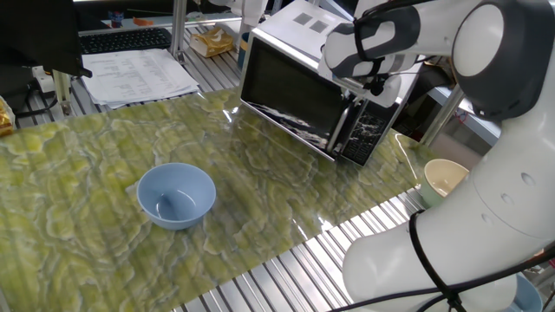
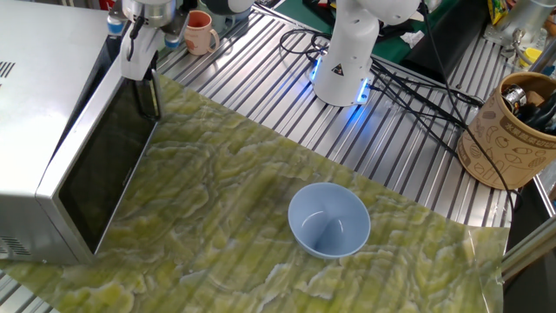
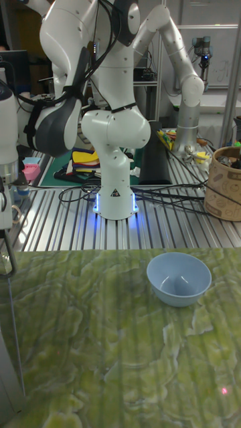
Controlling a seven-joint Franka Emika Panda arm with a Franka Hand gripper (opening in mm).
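Observation:
The microwave stands at the back of the green marbled mat, its dark glass door facing the mat. A dark gap, wider toward the handle side, shows between door and body in exterior view 2, so the door is slightly ajar. My gripper is at the upper handle end of the door, by the handle. Its fingers are mostly hidden, and whether they close round the handle cannot be made out. A light blue bowl sits upright and empty on the mat, well away from the gripper.
The green mat is clear between microwave and bowl. A pink mug stands behind the gripper on the slatted table. A patterned tub holds tools at the right. Cables lie around my base. Papers lie beyond the mat.

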